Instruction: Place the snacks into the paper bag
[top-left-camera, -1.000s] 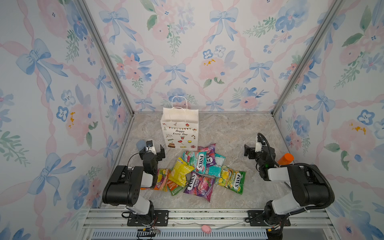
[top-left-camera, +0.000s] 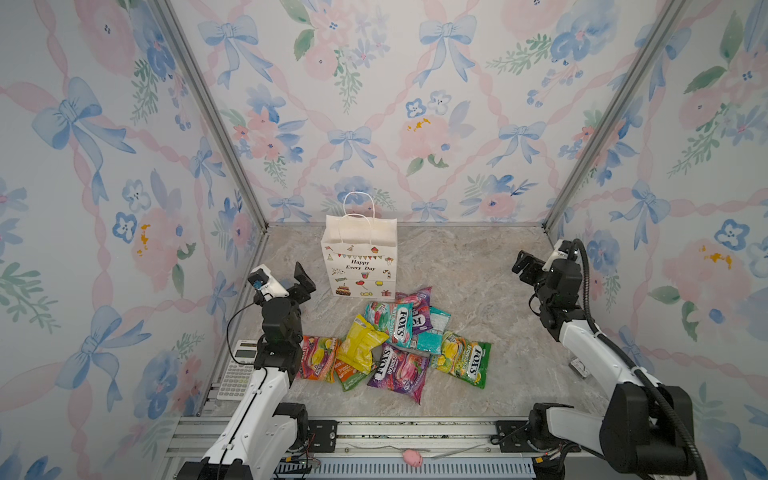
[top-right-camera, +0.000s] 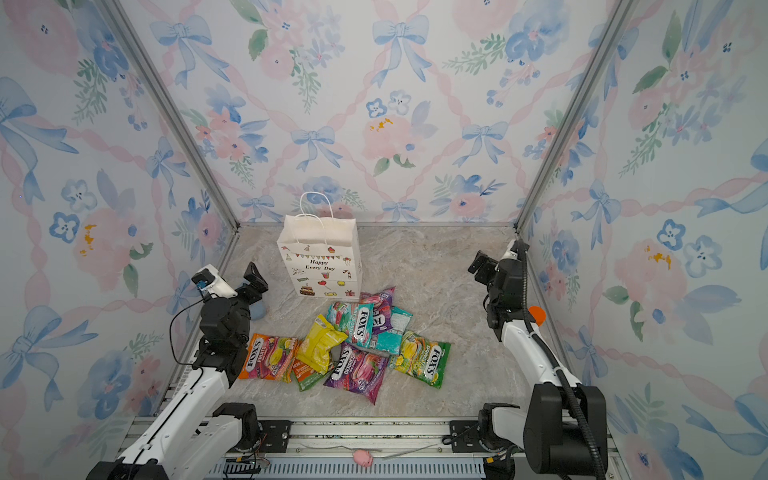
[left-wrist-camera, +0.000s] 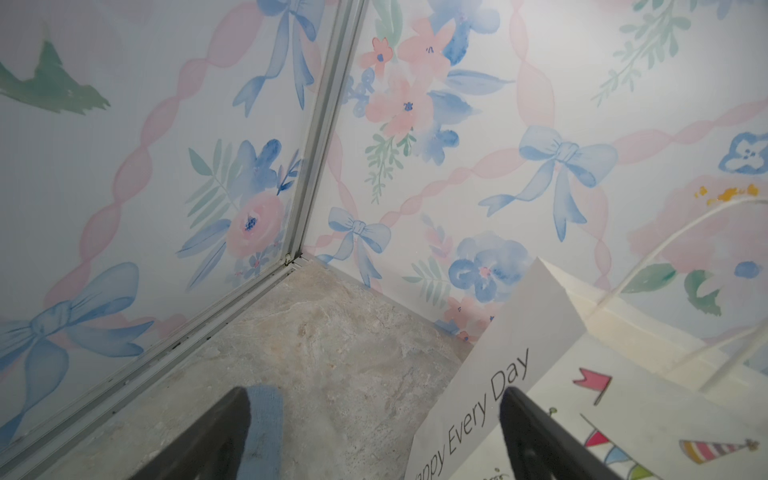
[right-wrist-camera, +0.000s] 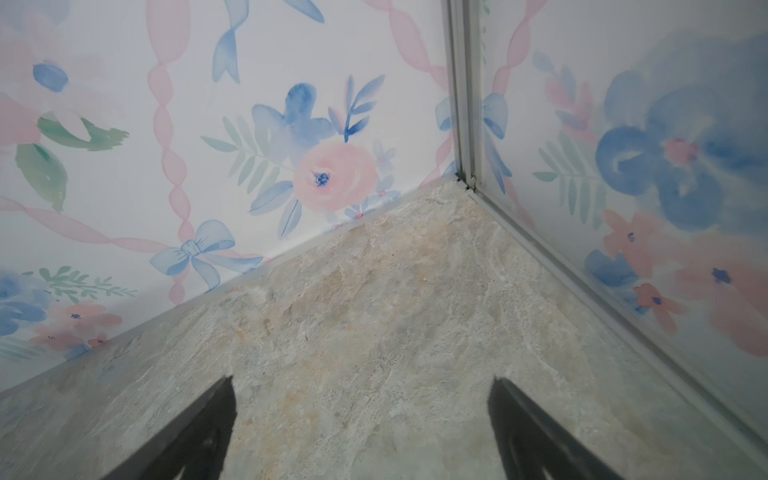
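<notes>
The white paper bag (top-left-camera: 360, 260) printed "Happy Every Day" stands upright at the back left, handles up. Snack packs lie in a heap before it: a yellow pack (top-left-camera: 361, 344), a purple pack (top-left-camera: 399, 372), a teal Fox's pack (top-left-camera: 391, 321), a green-and-yellow Fox's pack (top-left-camera: 463, 359) and a red-orange pack (top-right-camera: 269, 357), among others. My left gripper is open and empty, raised left of the bag, whose side fills the lower right of the left wrist view. Over bare floor on the right, my right gripper hangs open, nothing between its fingers.
A calculator (top-left-camera: 237, 376) lies by the left arm. An orange object (top-right-camera: 537, 316) shows behind the right arm, and a blue item (left-wrist-camera: 264, 428) lies below the left gripper. Floor right of the heap is clear. Patterned walls enclose three sides.
Both arms have lifted and swung outward: the left gripper up and left, the right one up and right. The bag and snacks stay where they were.
</notes>
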